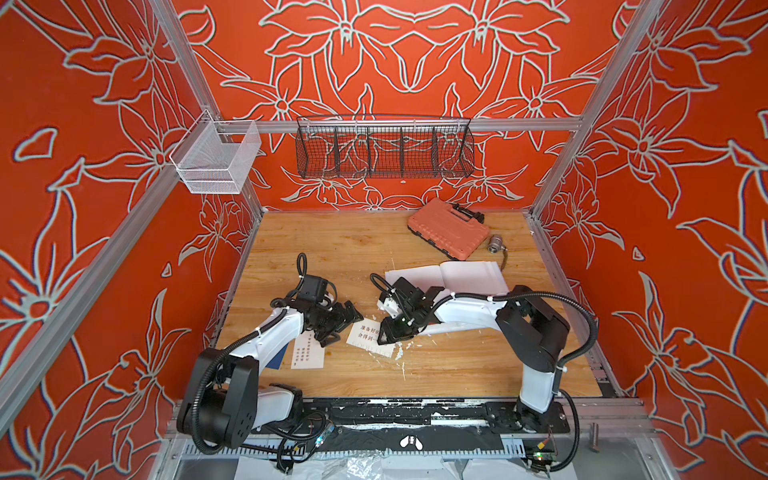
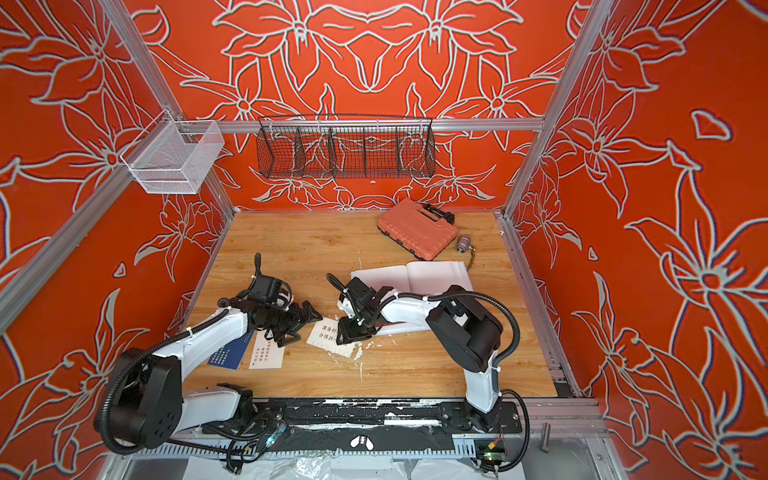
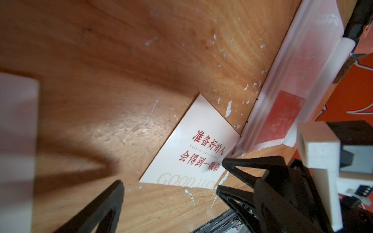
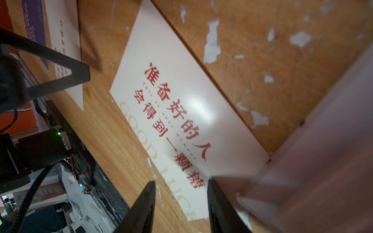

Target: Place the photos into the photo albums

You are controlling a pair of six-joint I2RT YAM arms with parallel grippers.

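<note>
A white photo with red characters (image 1: pixel 368 334) lies on the table left of the open album (image 1: pixel 472 276), whose sleeve shows a red photo in the left wrist view (image 3: pixel 279 116). My right gripper is over this photo's right end, part open; whether it touches is unclear. My left gripper (image 1: pixel 341 324) stands open just left of the same photo, empty. A white photo (image 2: pixel 265 356) and a blue one (image 2: pixel 228 352) lie at the table's left front, partly under the left arm.
An orange case (image 1: pixel 446 228) and a metal object (image 1: pixel 496 244) sit at the back right. Wire baskets (image 1: pixel 384 148) hang on the back and left walls. The back left of the table is clear.
</note>
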